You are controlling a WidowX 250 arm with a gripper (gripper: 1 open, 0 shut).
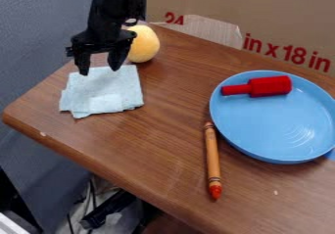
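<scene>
My black gripper (100, 56) is over the far end of a pale folded cloth (101, 95) at the table's left; its fingers look spread, and whether any cloth is between them is not clear. A yellow round object (144, 44) sits just behind the gripper, partly hidden by the arm. To the right, a blue plate (272, 132) holds a red cylinder with a handle (267, 86). An orange crayon (214, 164) lies beside the plate.
A cardboard box (262, 23) stands along the back. The wooden table (131, 155) is clear in its middle and front; its left edge drops away to the floor.
</scene>
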